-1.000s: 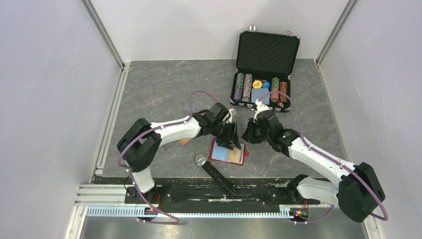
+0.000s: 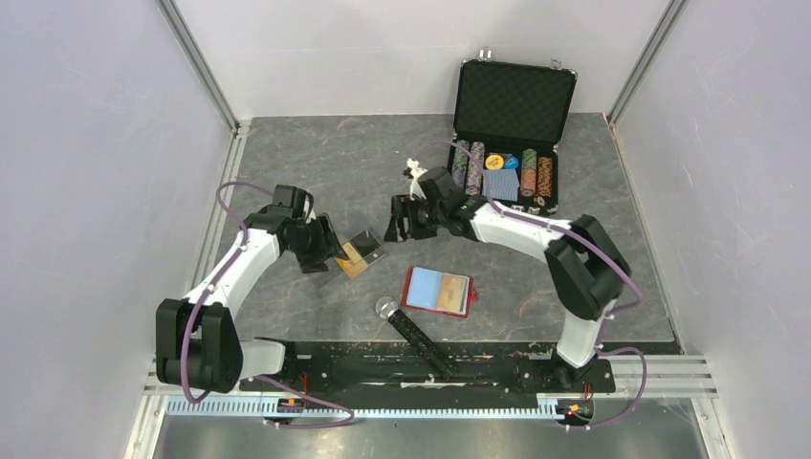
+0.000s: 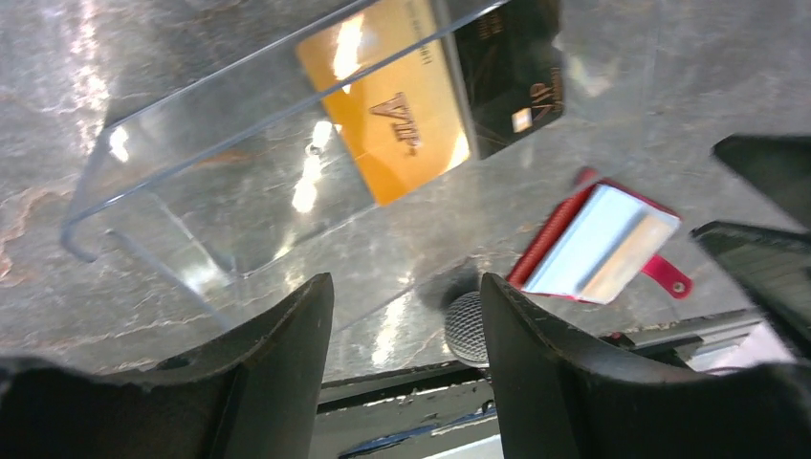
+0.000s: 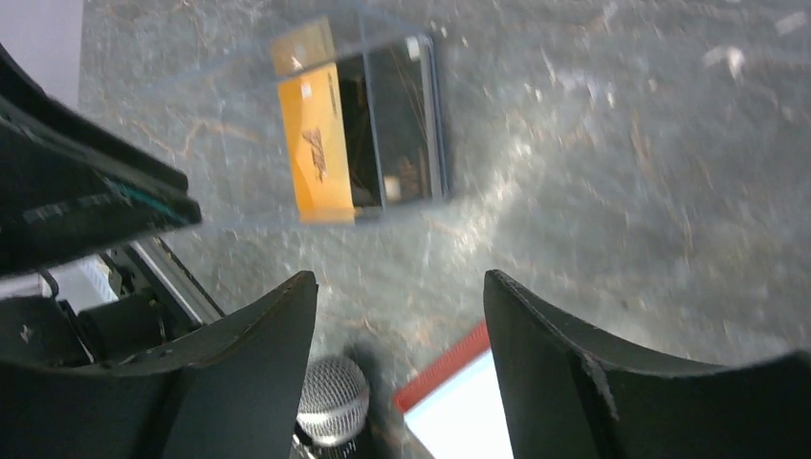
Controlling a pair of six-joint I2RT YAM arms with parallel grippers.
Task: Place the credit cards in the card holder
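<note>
A clear transparent tray or box (image 3: 239, 273) stands on the left part of the table. Inside or behind its clear walls lie a gold card (image 3: 406, 129) and a black card (image 3: 512, 81), side by side; in the top view both (image 2: 359, 253) sit just right of my left gripper. My left gripper is open over the tray's near side, holding nothing. Right of the cards, my right gripper also stands open and empty. The red card holder (image 2: 408, 288) lies unfolded in front, showing a pale blue side and a tan side.
A black microphone (image 2: 418, 338) lies at the front edge, beside the red holder. An open case (image 2: 516, 105) with poker chips stands at the back right. Bare table remains at the back left.
My left gripper has moved left from above the red holder, past the cards, to the tray's left part. The right gripper has come left and back, away from the holder.
</note>
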